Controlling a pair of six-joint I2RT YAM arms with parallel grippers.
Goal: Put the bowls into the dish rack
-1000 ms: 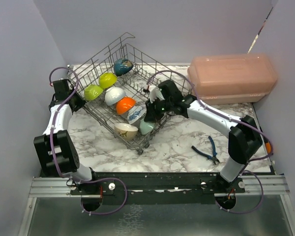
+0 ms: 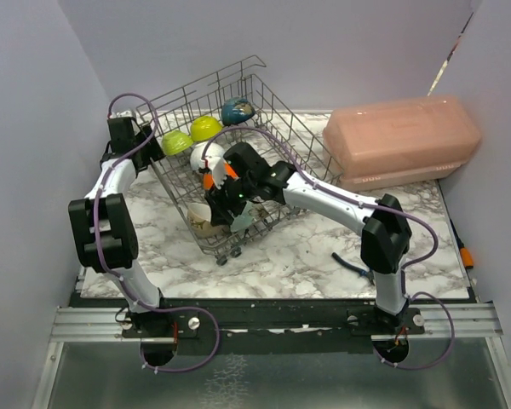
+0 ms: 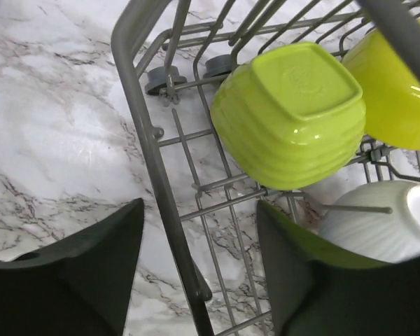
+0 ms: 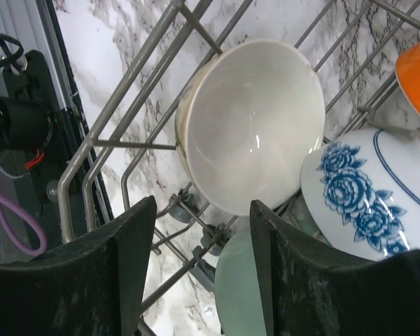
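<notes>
The wire dish rack [image 2: 272,111] holds bowls: lime green [image 3: 287,112], yellow [image 3: 399,84], teal [image 2: 237,111], white [image 3: 378,224], orange [image 4: 416,77], blue-flowered [image 4: 357,196], cream [image 4: 252,126] and mint [image 4: 241,280]. My left gripper is part open over the rack's left rim, whose bar runs between its fingers, below the lime green bowl; contact is unclear. My right gripper is open above the front of the rack, between the cream and mint bowls, with nothing held.
A pink plastic box [image 2: 400,141] lies at the back right. Blue-handled pliers [image 2: 349,264] rest on the marble top at the front right. Grey walls enclose the sides and back.
The rack and bowls have shifted slightly right. My left arm has moved toward the back along with the rack's side; my right arm has moved left toward the cream bowl.
</notes>
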